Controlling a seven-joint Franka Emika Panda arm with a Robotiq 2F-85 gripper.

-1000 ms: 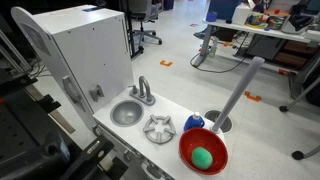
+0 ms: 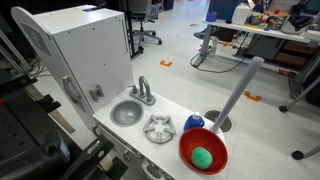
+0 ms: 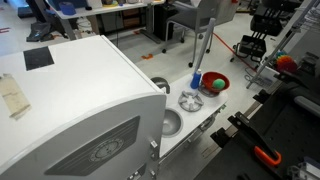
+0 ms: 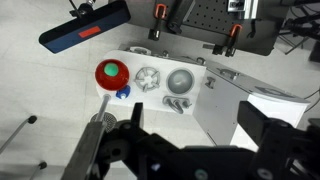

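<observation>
A red bowl [image 2: 184, 158] with a rounded green object [image 2: 202, 158] inside sits at the right end of a white play counter [image 2: 170, 108]. Close behind the bowl is a small blue item [image 2: 194, 121]. To the left come a grey burner grate [image 2: 159, 128] and a round sink [image 2: 127, 112] with a faucet [image 2: 143, 91]. From above, the wrist view shows the bowl [image 4: 101, 77], grate [image 4: 147, 78] and sink [image 4: 180, 80] in a row. My gripper is open, its dark fingers wide apart with nothing between them, high over the counter.
A tall white cabinet [image 2: 95, 55] with a handle stands beside the sink. A grey post [image 2: 235, 95] rises behind the bowl. A dark bar with a red label [image 4: 85, 29] lies near the counter. Beyond the counter the floor is largely clear.
</observation>
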